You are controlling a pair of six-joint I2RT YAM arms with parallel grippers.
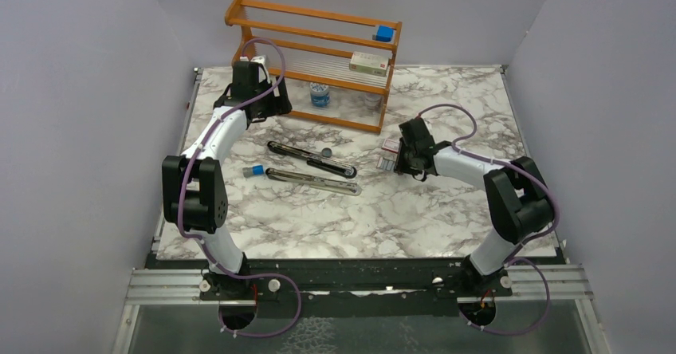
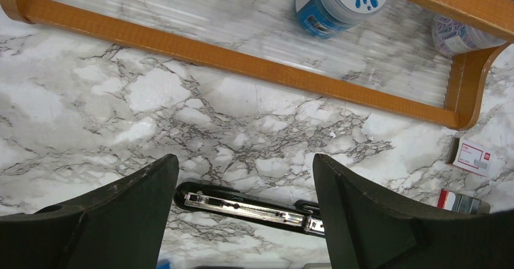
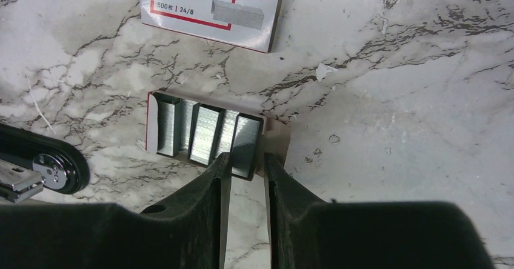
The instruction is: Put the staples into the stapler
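Note:
The opened stapler lies as two long pieces on the marble table, a black magazine part (image 1: 307,155) and a lower strip (image 1: 312,181). In the right wrist view, an open staple box tray (image 3: 276,142) holds several rows of staples (image 3: 205,134). My right gripper is down at its right end, shut on a staple block (image 3: 246,140) that leans in the tray. One black end of the stapler (image 3: 63,166) shows at the left there. Above the table by the shelf, my left gripper stands open and empty, with the stapler (image 2: 248,210) partly visible beyond its fingers.
A white and red staple box cover (image 3: 212,5) lies just behind the tray. The wooden shelf (image 1: 335,120) at the back holds jars (image 1: 320,95) and a box (image 1: 368,63). A small blue item (image 1: 253,171) lies left of the stapler. The front table is clear.

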